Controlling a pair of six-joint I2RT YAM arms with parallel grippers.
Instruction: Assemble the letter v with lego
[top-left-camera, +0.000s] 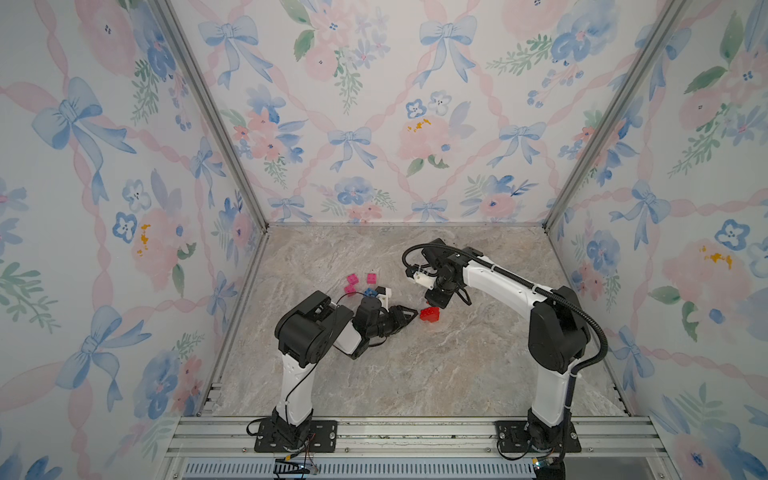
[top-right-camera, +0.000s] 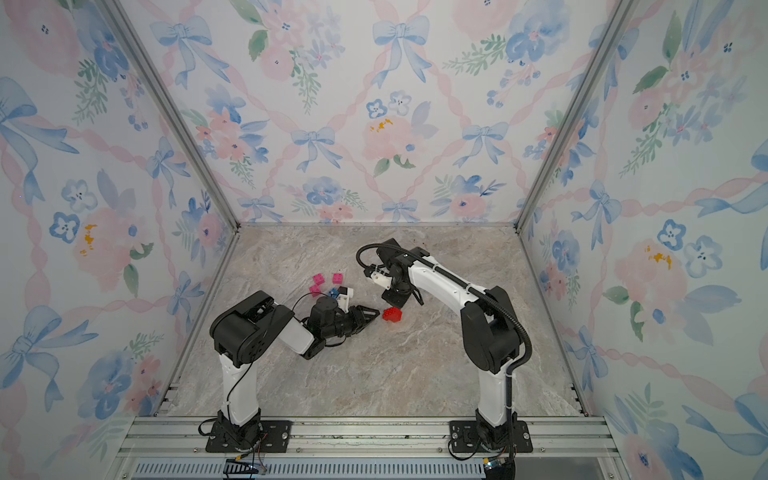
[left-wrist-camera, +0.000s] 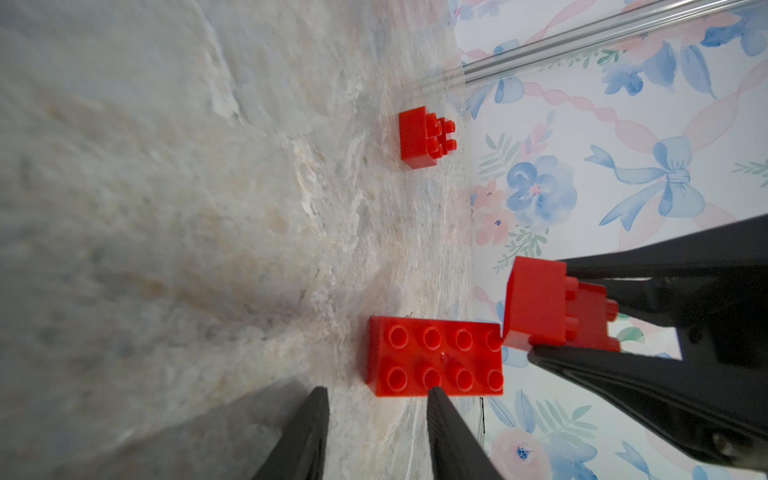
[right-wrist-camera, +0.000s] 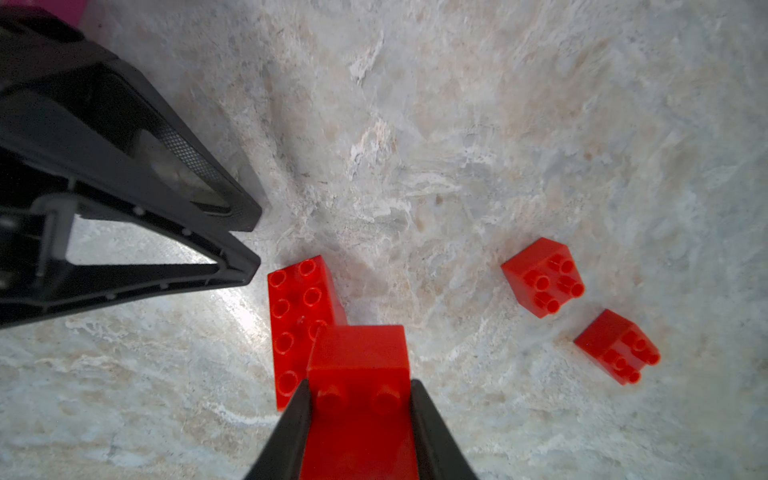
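Observation:
A long red brick (right-wrist-camera: 294, 308) stands on end on the table in the right wrist view, its studs facing my left gripper. My left gripper stands open just left of it, apart from it, with nothing between its fingers. Shut on a short red brick (right-wrist-camera: 358, 352), my right gripper hovers with that brick overlapping the near end of the long one in its wrist view. In the left wrist view the held brick (left-wrist-camera: 536, 304) appears raised off the table. Whether the two bricks touch cannot be told. Two more short red bricks (right-wrist-camera: 544, 276) rest loose on the table.
Several pink bricks (top-left-camera: 371, 278) lie behind the left arm, with a blue brick (top-left-camera: 369, 293) close to that gripper. Bare table (top-left-camera: 432, 376) stretches in front of the grippers. Patterned walls close off the back and sides.

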